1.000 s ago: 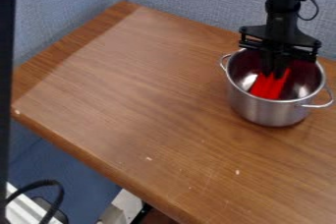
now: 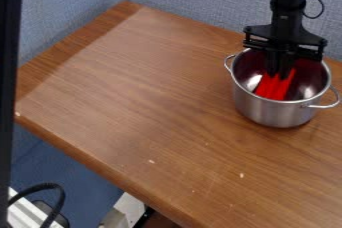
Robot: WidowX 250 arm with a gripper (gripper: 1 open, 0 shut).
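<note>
A steel pot [image 2: 273, 110] with two side handles stands at the right of the wooden table. A red object [image 2: 273, 86] lies inside it, leaning along the bottom. My black gripper [image 2: 279, 70] reaches down into the pot from above, its fingertips at the upper end of the red object. The fingertips are dark and partly hidden, so I cannot tell whether they are shut on it.
The wooden table [image 2: 134, 92] is clear to the left and in front of the pot. A padded blue-grey wall [image 2: 187, 0] runs behind it. A black cable [image 2: 51, 194] hangs past the table's lower left edge.
</note>
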